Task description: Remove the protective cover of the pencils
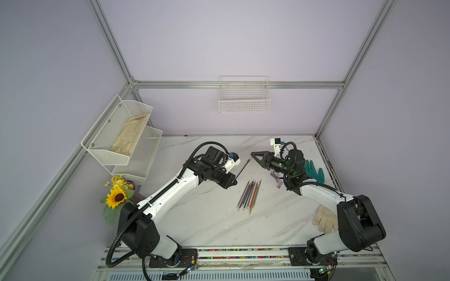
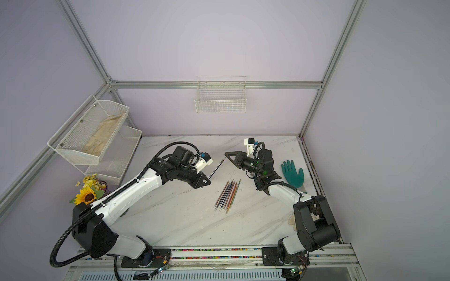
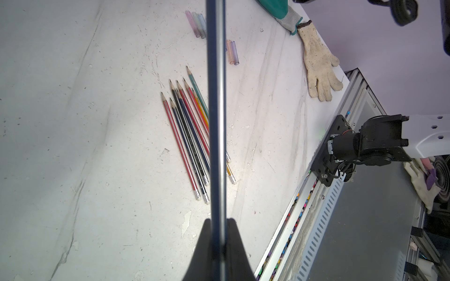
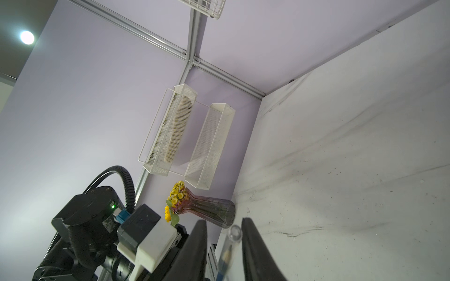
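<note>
A dark, shiny pencil (image 3: 217,121) runs up the left wrist view, with my left gripper (image 1: 234,179) shut on its lower part. Its upper end slants toward my right gripper (image 1: 252,154). In the right wrist view, a clear cover (image 4: 233,232) surrounds the pencil's sharpened tip. The cover's rounded end shows between my right gripper's parted fingers, close to the right one; contact cannot be told. On the table, several bare-tipped pencils (image 1: 248,194) lie side by side below the grippers. Several removed clear covers (image 3: 233,52) lie beyond them in the left wrist view.
A green glove (image 1: 315,171) and a beige glove (image 1: 325,218) lie at the right, near the right arm. White wire baskets (image 1: 122,135) and a vase of yellow flowers (image 1: 117,197) stand at the left. The table's back and front middle are clear.
</note>
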